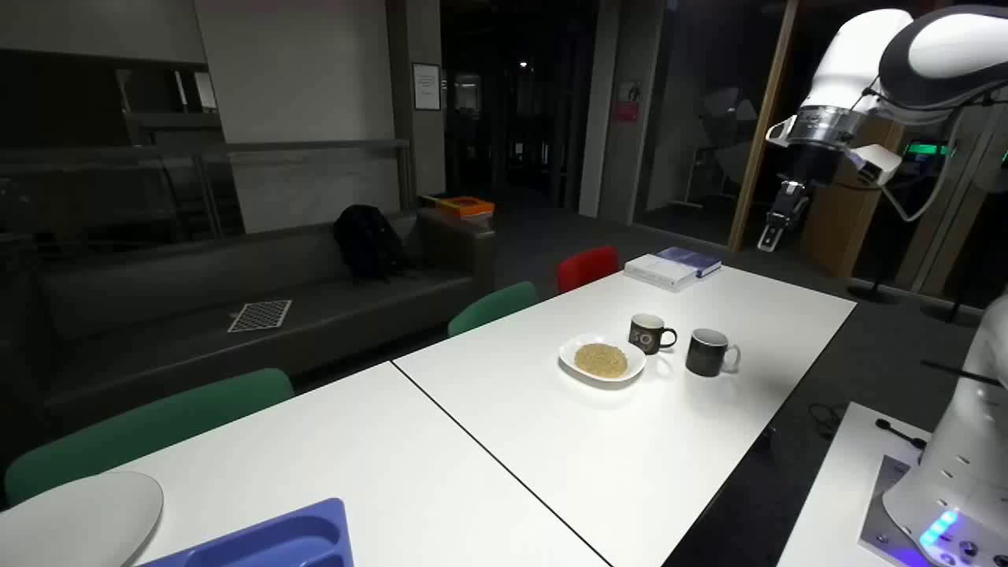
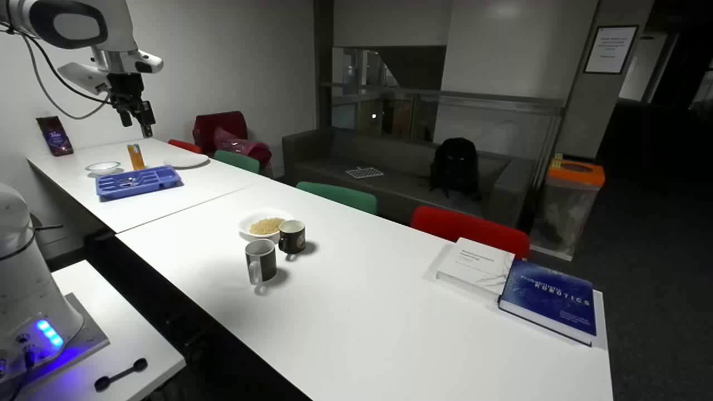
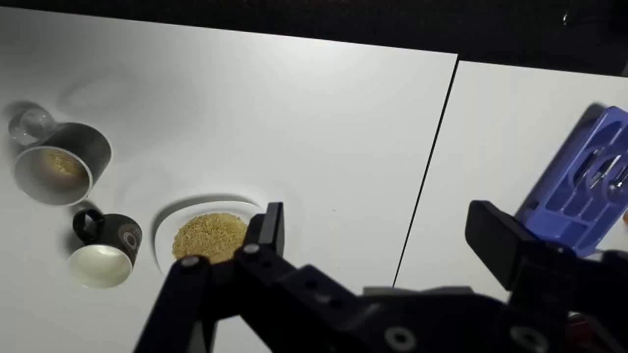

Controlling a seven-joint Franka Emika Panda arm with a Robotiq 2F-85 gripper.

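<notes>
High over the table, my gripper stands open, its two fingers wide apart and only bare tabletop showing between them. A white dish bears a heap of tan grain; one finger partly covers it in the wrist view. Beside the dish is a dark mug with a printed pattern, empty as far as its pale inside shows. The larger grey mug has some tan grain at its bottom. Both mugs are upright on the table, clear of my gripper.
A blue cutlery tray holds some metal utensils, with a white bowl, an orange container and a white plate close by. Two books lie at the table's other end. Free tabletop surrounds the mugs.
</notes>
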